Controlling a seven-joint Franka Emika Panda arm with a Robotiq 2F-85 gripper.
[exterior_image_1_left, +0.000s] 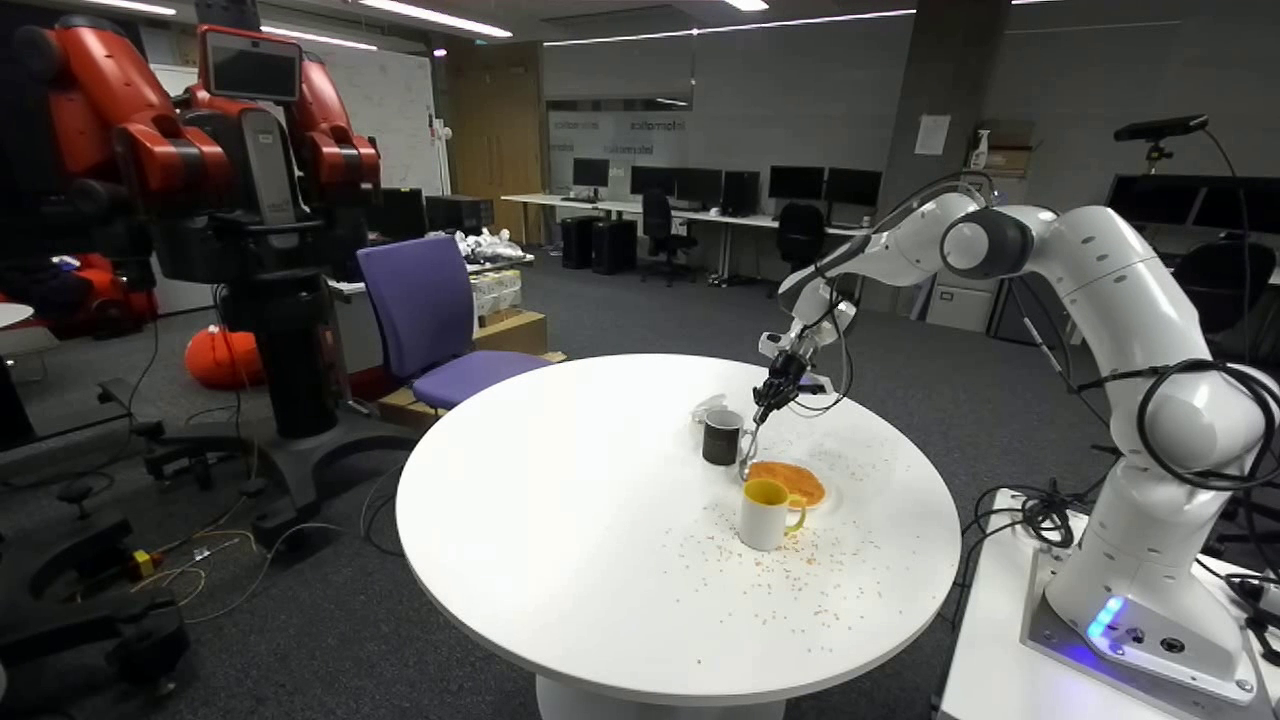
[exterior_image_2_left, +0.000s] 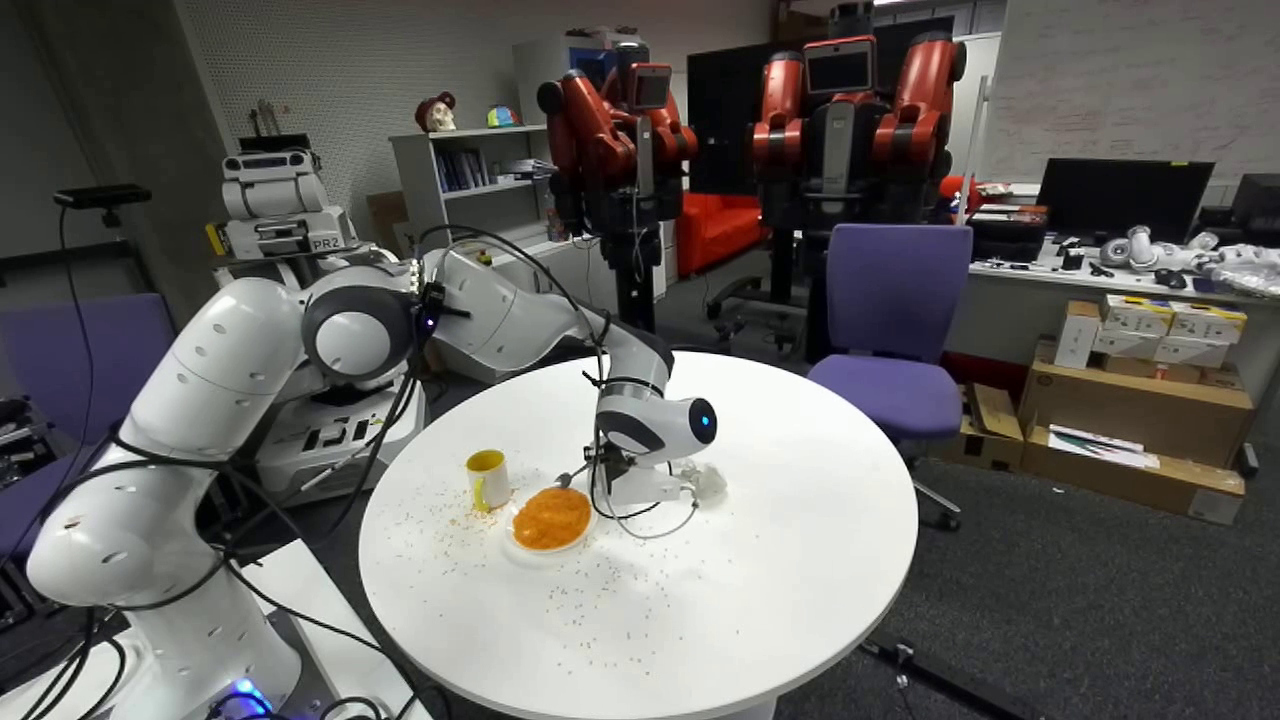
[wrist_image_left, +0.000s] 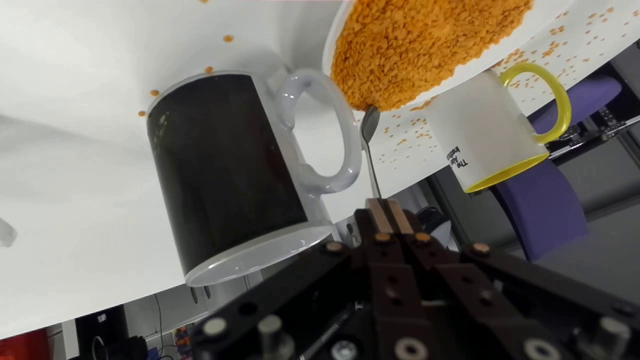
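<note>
My gripper is shut on the handle of a thin metal spoon, whose bowl points away from the fingers. In the wrist view the spoon's bowl overlaps the near edge of the orange lentils; whether it touches them I cannot tell. These lentils lie heaped on a white plate. Close beside the spoon is the handle of a black-and-white mug. A white mug with yellow inside and handle stands upright by the plate, on the side away from the black mug.
Loose lentils are scattered on the round white table around the plate and yellow mug. A crumpled clear object lies behind the black mug. Much of the table's left side in exterior view 1 is bare.
</note>
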